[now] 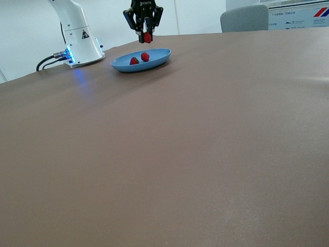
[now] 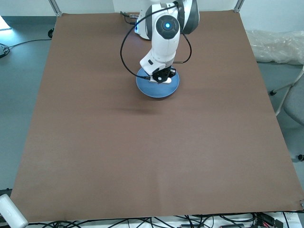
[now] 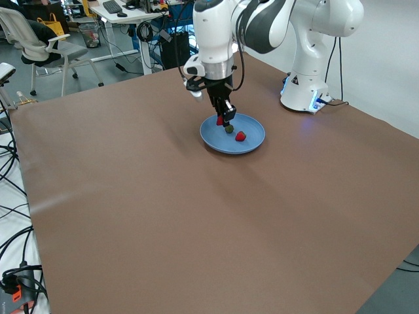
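Observation:
A blue plate (image 1: pixel 123 65) stands on the brown table (image 2: pixel 152 147). In the camera top view my gripper (image 1: pixel 147 35) hangs above the plate, a red strawberry (image 1: pixel 147 38) between its fingers. Two more red berries, a left one (image 1: pixel 134 60) and a right one (image 1: pixel 145 56), lie on the plate below. In the camera right view, the gripper (image 3: pixel 225 119) is over the plate beside a strawberry with its green top (image 3: pixel 229 129) and a red one (image 3: pixel 240 136). In the camera left view the gripper covers the plate's middle and hides the berries.
The arm's white base (image 3: pixel 303 91) stands at the table's edge behind the plate. Most of the tabletop is bare. Cables (image 3: pixel 16 242) lie beyond one edge; a grey chair (image 1: pixel 244 20) stands outside the table.

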